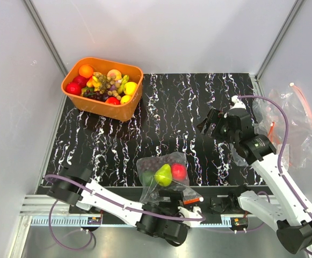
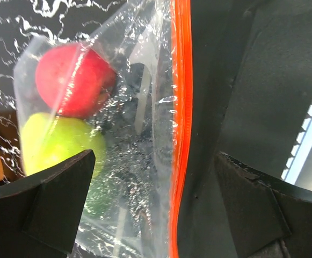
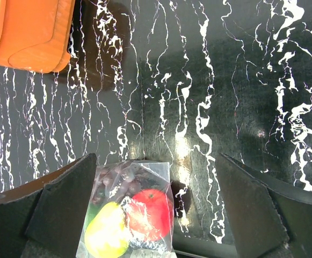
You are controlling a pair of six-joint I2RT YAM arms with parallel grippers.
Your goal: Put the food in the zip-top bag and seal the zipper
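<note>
A clear zip top bag [image 1: 150,162] lies at the table's front edge with food inside: a green pear [image 1: 163,174], a red fruit [image 1: 179,171] and dark grapes [image 3: 115,181]. Its orange zipper [image 2: 181,129] runs between the fingers of my left gripper, which is open above it. Whether the zipper is sealed, I cannot tell. In the top view the left arm covers much of the bag's mouth. Well up and to the right of the bag, my right gripper hangs open over the table, nothing between its fingers.
An orange basket [image 1: 124,111] full of fruit stands at the back left. Several empty clear bags [image 1: 288,126] lie at the right edge. The marble-patterned table [image 1: 166,115] is bare in the middle.
</note>
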